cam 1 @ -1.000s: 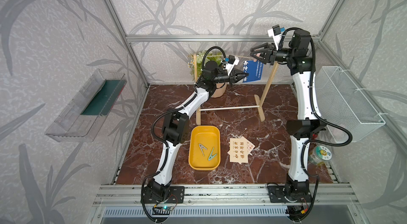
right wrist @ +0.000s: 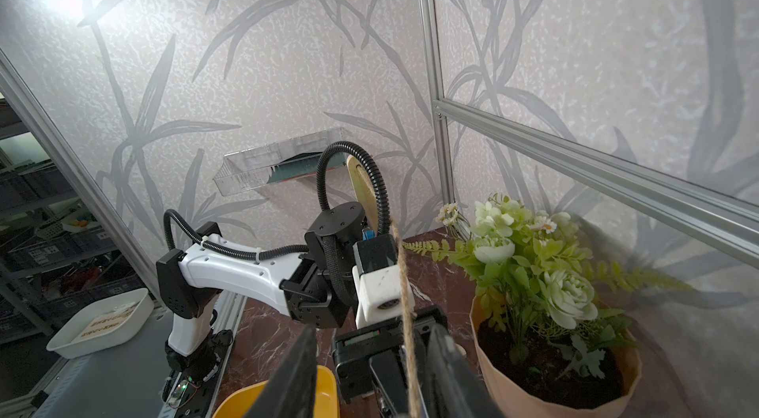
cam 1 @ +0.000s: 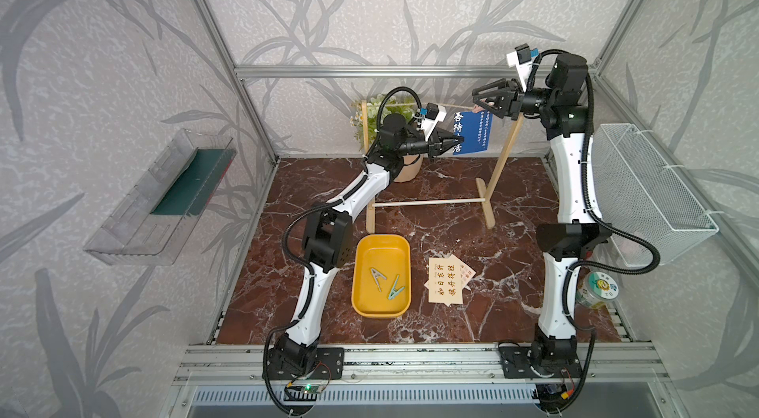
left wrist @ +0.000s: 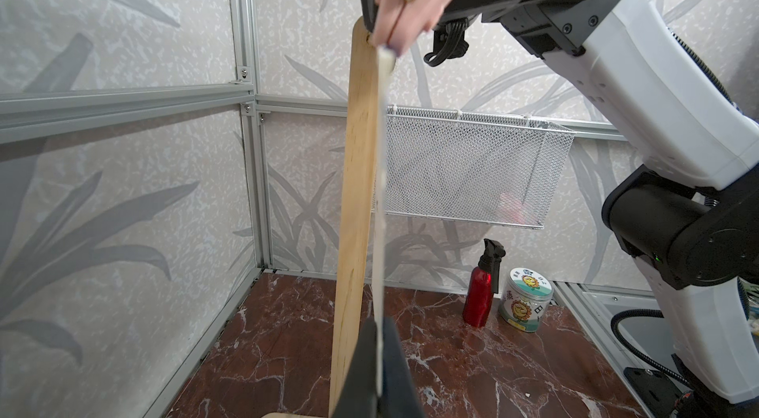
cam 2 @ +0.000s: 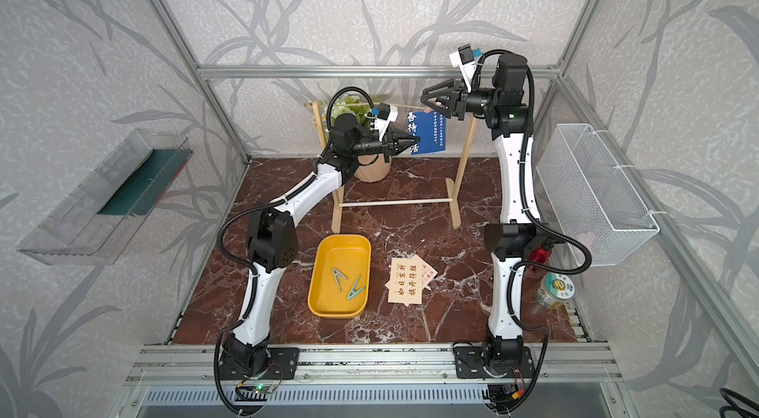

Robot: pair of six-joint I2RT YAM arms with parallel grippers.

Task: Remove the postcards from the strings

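A blue postcard [cam 1: 474,132] with white writing hangs from the string between the frame's posts. A pink peg [left wrist: 415,3] clips its upper edge in the left wrist view, where the card shows edge-on as a thin pale strip [left wrist: 380,204]. My left gripper [cam 1: 461,142] is shut on the card's lower left side. Up at the peg, my right gripper [cam 1: 477,101] has its fingers apart, with the string [right wrist: 407,315] running between them in the right wrist view. Whether they touch the peg is unclear. Other postcards [cam 1: 446,281] lie stacked on the table.
A yellow tray [cam 1: 361,275] with two light blue pegs stands on the table. The wooden frame's right post [cam 1: 504,157] rises close to my right gripper. Behind my left arm is a potted plant [right wrist: 545,299]. The front right of the table holds a red spray bottle and a tin.
My right gripper has shifted slightly to the right, and the peg and card have moved only slightly. My left arm has stayed where it was.
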